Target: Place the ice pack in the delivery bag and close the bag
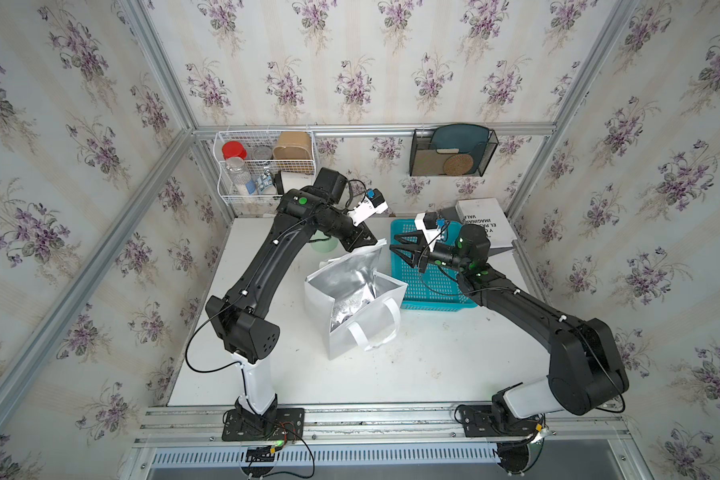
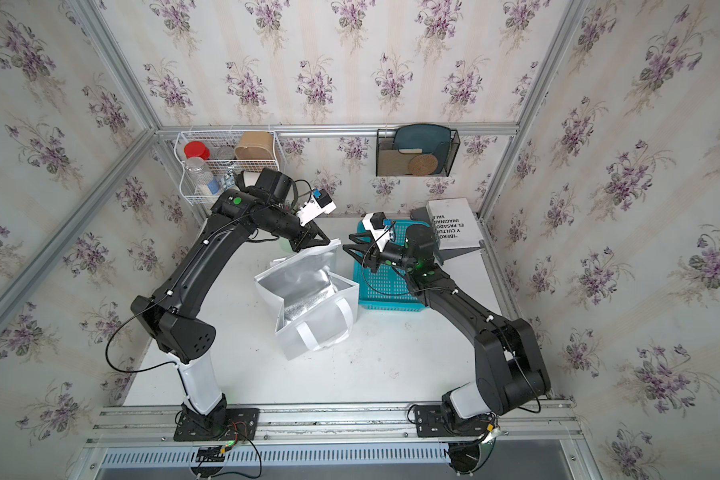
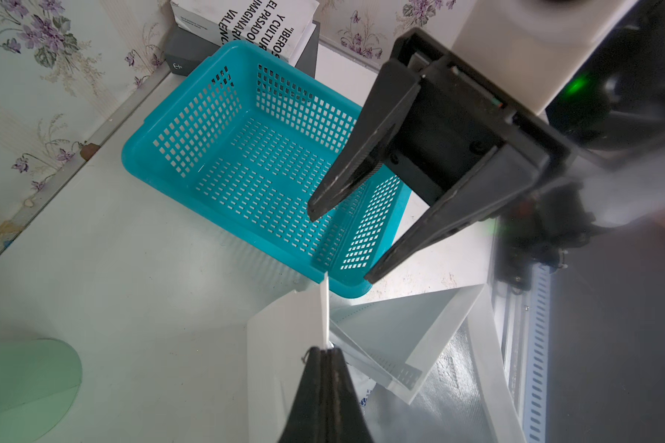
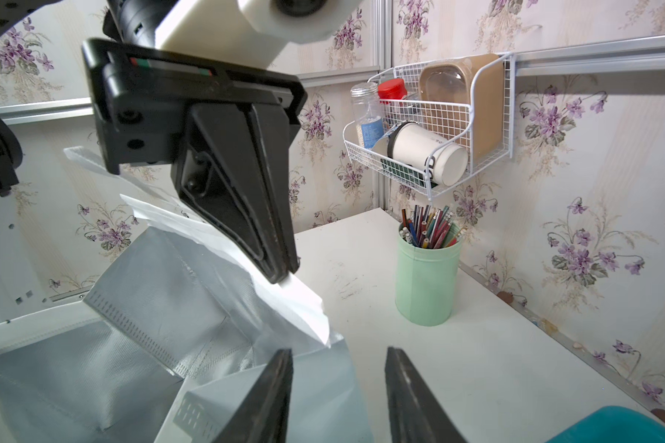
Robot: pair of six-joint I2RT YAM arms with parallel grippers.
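The white delivery bag (image 1: 336,320) stands open at table centre, silver lining showing, its flap raised. My left gripper (image 1: 364,240) is shut at the top of that flap (image 4: 288,302), the flap's edge at its fingertips in the right wrist view. My right gripper (image 1: 400,248) is open just right of the flap, over the teal basket's near left side, nothing between its fingers; in the left wrist view its fingertips point down toward the flap. I cannot make out an ice pack; part of the bag's inside is hidden.
A teal basket (image 2: 392,300) sits right of the bag, its visible floor bare. A green pen cup (image 4: 425,288) stands behind the bag. A boxed book (image 1: 484,216) lies back right. Wire racks hang on the back wall. The front table is clear.
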